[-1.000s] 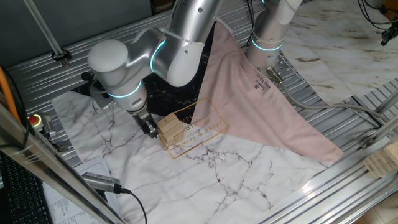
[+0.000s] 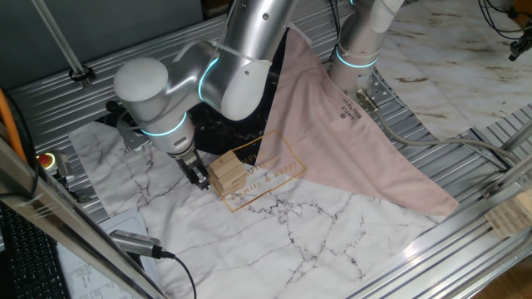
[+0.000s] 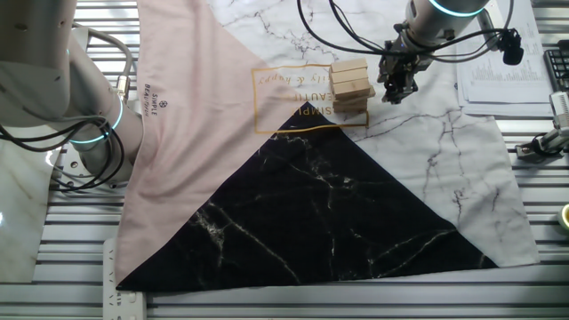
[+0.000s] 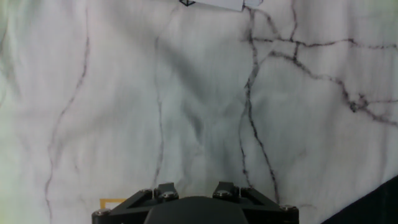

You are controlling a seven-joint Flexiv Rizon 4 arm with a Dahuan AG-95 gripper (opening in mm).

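A small stack of pale wooden blocks [image 2: 227, 173] stands on the cloth, over the gold-framed lettering. From the other side, the stack [image 3: 352, 82] shows several blocks laid on one another. My gripper [image 2: 201, 179] is low, right beside the stack, on its left in exterior view 1. In exterior view 2 a narrow gap shows between the gripper [image 3: 397, 87] and the blocks. The wrist view has the gripper open, its two fingers apart with only marbled cloth beyond them. No block appears in that view.
The cloth [image 3: 293, 204] has white marbled, black and pink areas, with some wrinkles. The base of my own arm [image 2: 357, 62] rises at the back. A silver device [image 2: 137, 244] with a cable lies at the front left. White marbled cloth in front of the stack is clear.
My gripper has shifted only slightly beside the stack, a little to the left and slightly lower in exterior view 1. The blocks have not moved.
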